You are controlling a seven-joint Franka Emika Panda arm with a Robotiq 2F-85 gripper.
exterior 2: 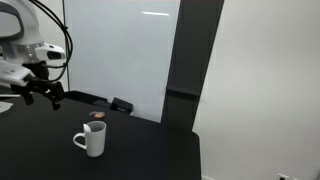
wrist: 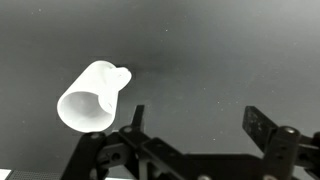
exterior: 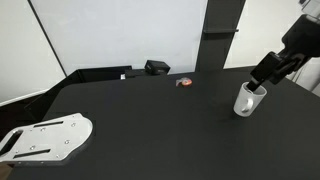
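Note:
A white mug [exterior: 248, 104] stands upright toward the right of the black table, its handle facing the viewer in exterior view 1. In exterior view 2 the mug [exterior 2: 95, 140] has its handle to the left. My gripper is open, and only bare tabletop shows between its fingers in the wrist view. There, the mug [wrist: 92, 97] lies left of the fingers, outside them. Exterior view 1 shows a fingertip overlapping the mug's rim, but exterior view 2 has the gripper [exterior 2: 42, 97] well apart from the mug, up and to the left.
A small orange and grey object [exterior: 184, 82] lies near the table's back edge, with a black box [exterior: 157, 67] behind it. At the front left sits a slotted white plate [exterior: 48, 138]. The middle of the black table [exterior: 150, 120] is bare.

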